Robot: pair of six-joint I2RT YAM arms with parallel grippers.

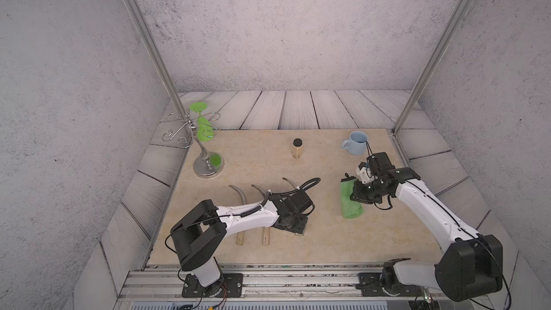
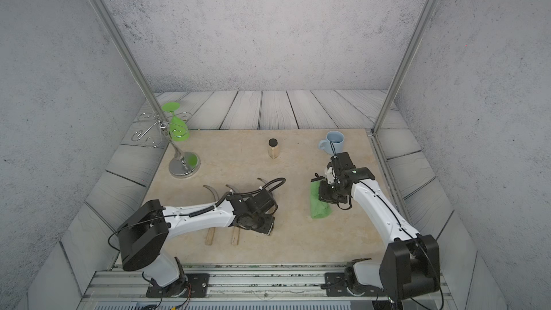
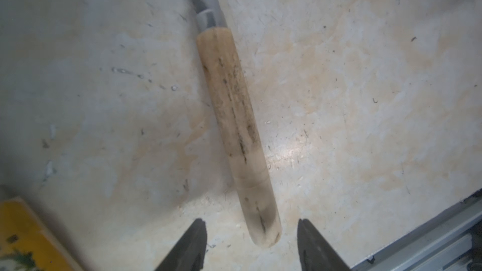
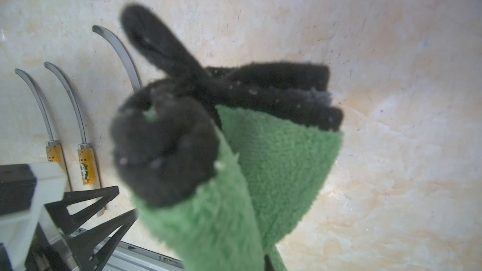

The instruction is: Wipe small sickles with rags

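Note:
Three small sickles with wooden handles lie on the table. The left sickle (image 1: 240,235) and the middle sickle (image 1: 265,236) show beside my left arm, which partly covers the right sickle (image 1: 288,182). In the left wrist view, the wooden handle (image 3: 236,135) of a sickle lies below my left gripper. Its two fingers stand apart, one on each side of the handle's end, with no contact showing. My right gripper (image 1: 353,190) is shut on the green rag (image 1: 350,206) with black edging, which hangs down. The rag (image 4: 281,170) hides the right fingertips in the right wrist view.
A blue mug (image 1: 357,142) stands behind the right gripper, and a small black-capped bottle (image 1: 297,148) is at the back middle. A metal stand (image 1: 207,163) with green glassware rises at the back left. Table between the two grippers is clear.

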